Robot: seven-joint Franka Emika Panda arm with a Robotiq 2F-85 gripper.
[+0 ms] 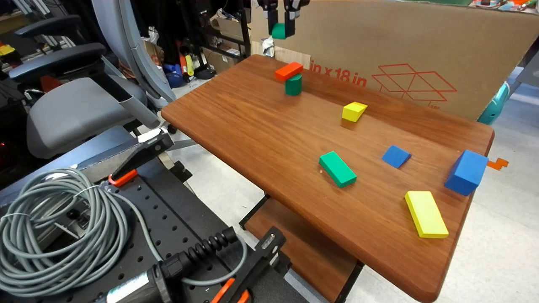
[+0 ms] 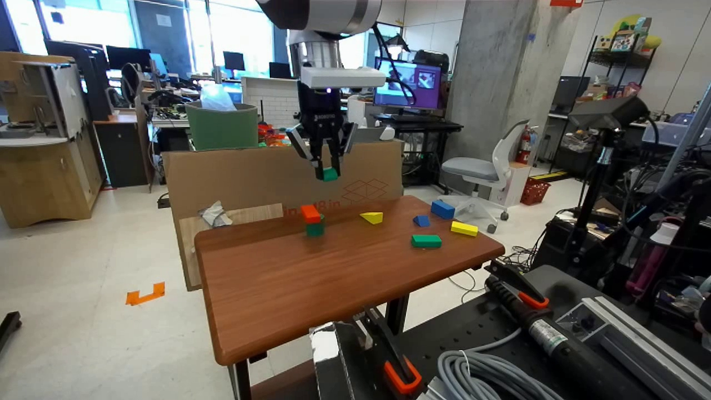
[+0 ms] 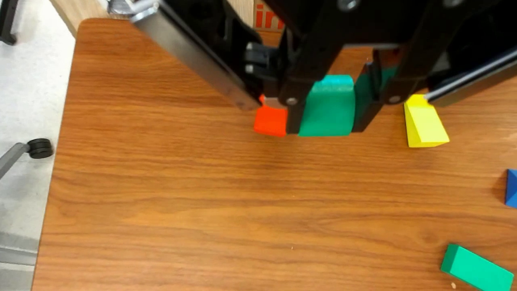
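My gripper (image 1: 281,31) is shut on a green block (image 3: 328,107), held in the air above the back of the table. Below it, a green cylinder (image 1: 293,85) stands on the table with an orange block (image 1: 289,71) lying across its top. In exterior view 2 the held block hangs higher than that orange block (image 2: 310,214) and a little to its right. From the wrist, the orange block (image 3: 271,121) peeks out beside the left finger, and the cylinder under it is hidden.
A yellow wedge (image 1: 354,111), a green block (image 1: 338,169), a blue wedge (image 1: 396,156), a yellow block (image 1: 426,214) and a large blue block (image 1: 466,172) lie apart on the table. A cardboard panel (image 1: 333,30) rises behind it. The table's left half is clear except for the orange-and-green stack.
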